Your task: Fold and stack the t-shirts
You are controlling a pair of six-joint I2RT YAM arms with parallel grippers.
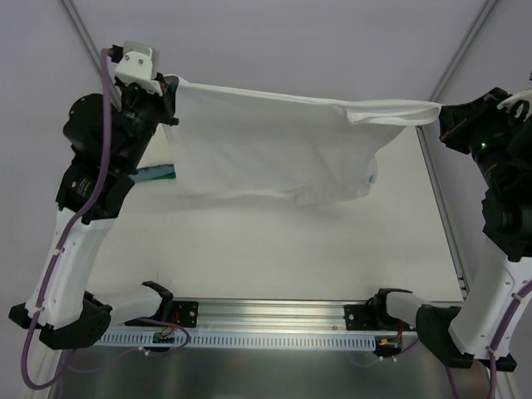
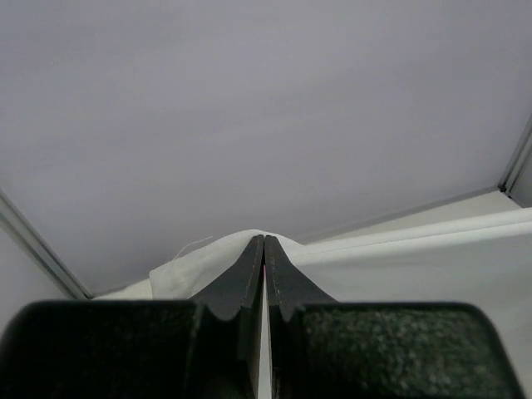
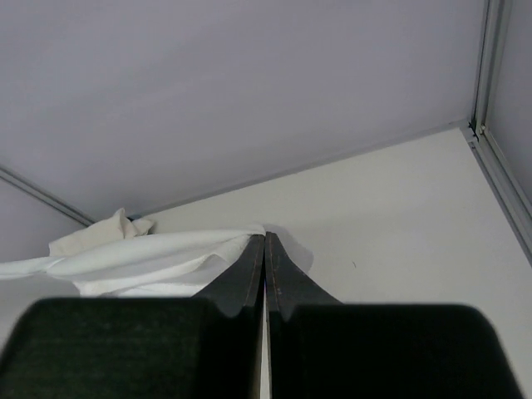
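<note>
A white t-shirt [image 1: 266, 141] hangs stretched between my two grippers above the table, its top edge nearly straight. At its left end my left gripper [image 1: 173, 100] is shut on the cloth; in the left wrist view the white fabric [image 2: 374, 258] runs off to the right from the closed fingertips. My right gripper [image 1: 442, 116] pinches the other end, where the cloth is bunched into a fold [image 3: 191, 249]. The shirt's lower edge hangs near or over the table; whether it touches is hard to tell.
Behind the left arm lies a mostly hidden stack of folded shirts, with a blue-green one [image 1: 154, 173] showing. The white table [image 1: 266, 258] is bare in front and at right. Metal rails [image 1: 449, 224] and grey walls bound it.
</note>
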